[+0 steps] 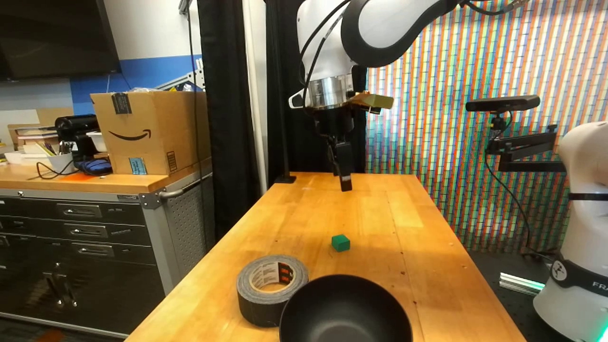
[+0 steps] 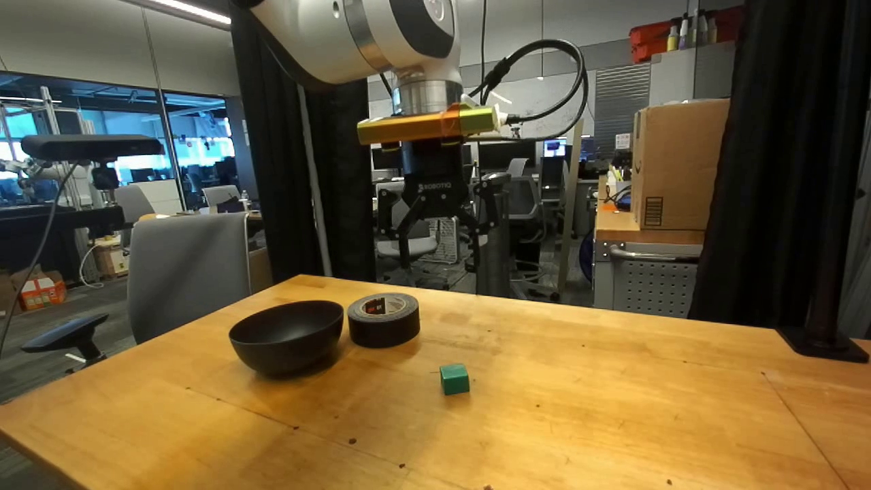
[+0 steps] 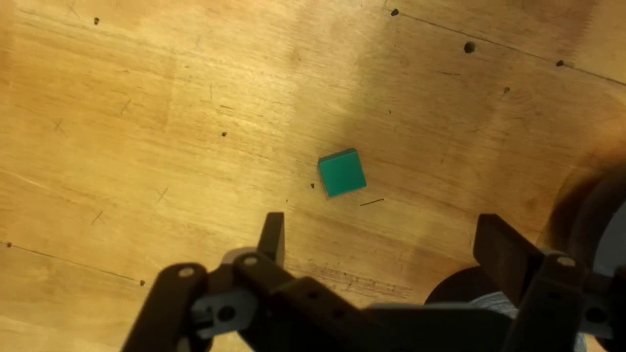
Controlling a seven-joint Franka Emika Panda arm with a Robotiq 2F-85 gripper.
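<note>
A small green cube lies on the bare wooden table. My gripper hangs well above the tabletop with its fingers spread wide. From the wrist view, the green cube sits ahead of my fingertips, and nothing is between the two fingers. A black bowl stands upright beside a roll of dark tape; the bowl looks empty where its inside shows. In the wrist view the roll is partly hidden behind the right finger.
The wooden table is clear around the cube and toward its far end. Beyond the table's side stands a camera on a bracket. A black pole base rests at the table's edge.
</note>
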